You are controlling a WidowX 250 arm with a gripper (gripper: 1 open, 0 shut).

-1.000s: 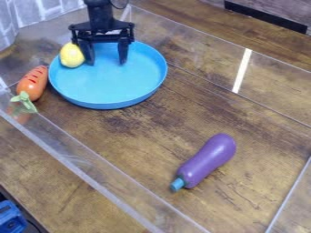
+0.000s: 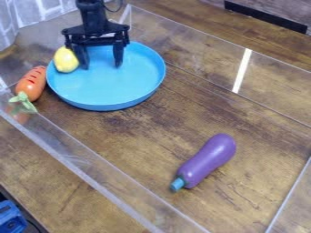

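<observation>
My black gripper is low over the back left of a blue plate, its fingers open. A yellow object, like a lemon or pear, rests at the plate's left rim beside the left finger. An orange carrot with a green top lies just left of the plate. A purple eggplant lies at the lower right, apart from the plate.
Clear plastic walls edge the wooden table. A blue object is at the bottom left corner. The middle and right of the table are mostly bare.
The gripper has shifted a little to the left and down toward the yellow object, which sits slightly further left and lower in the picture.
</observation>
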